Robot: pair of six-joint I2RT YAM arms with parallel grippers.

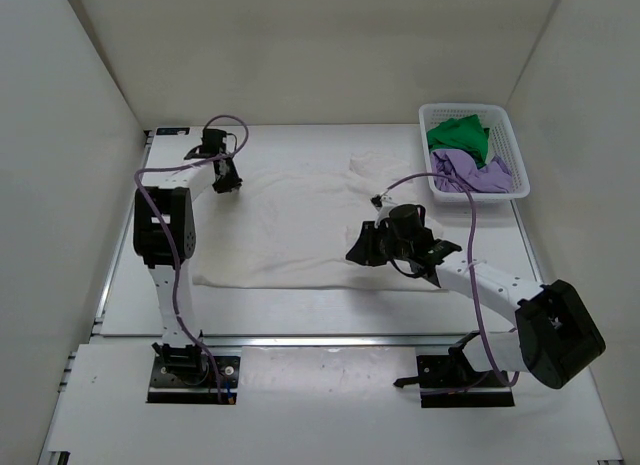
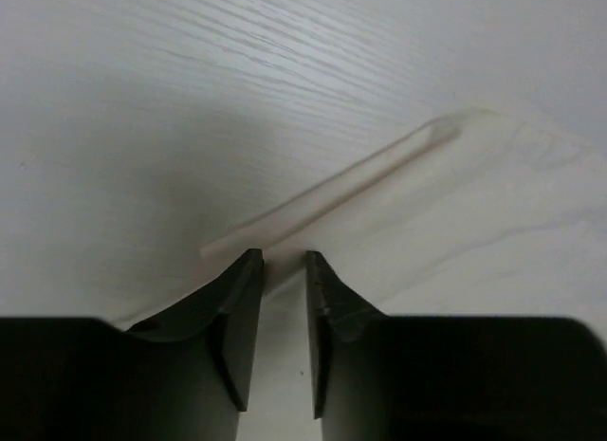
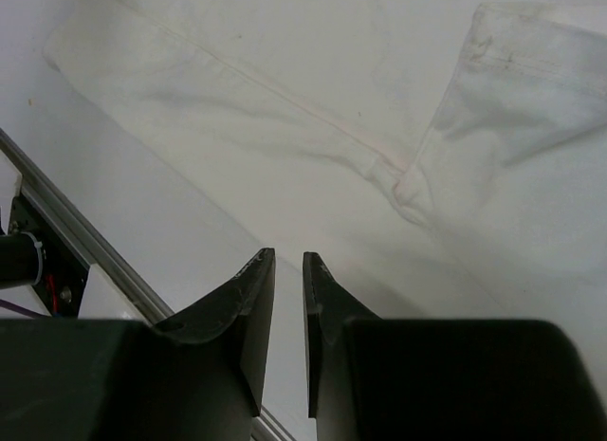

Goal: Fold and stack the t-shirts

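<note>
A white t-shirt [image 1: 285, 225] lies spread and lightly wrinkled on the white table. My left gripper [image 1: 228, 188] is over its back left edge; in the left wrist view a folded edge of the shirt [image 2: 493, 204] runs beneath the fingertips, which stand narrowly apart. Contact with the cloth is hard to tell. Above the shirt's front right part is my right gripper [image 1: 358, 257]. A narrow gap also separates its fingers [image 3: 248, 303] in the right wrist view, nothing between them, with the shirt [image 3: 247, 166] below.
In the back right corner stands a white basket [image 1: 515, 165] holding a green cloth [image 1: 459, 135] and a purple cloth [image 1: 470, 172]. Bare table [image 1: 290, 310] shows in front of the shirt. Walls close in the left, back and right sides.
</note>
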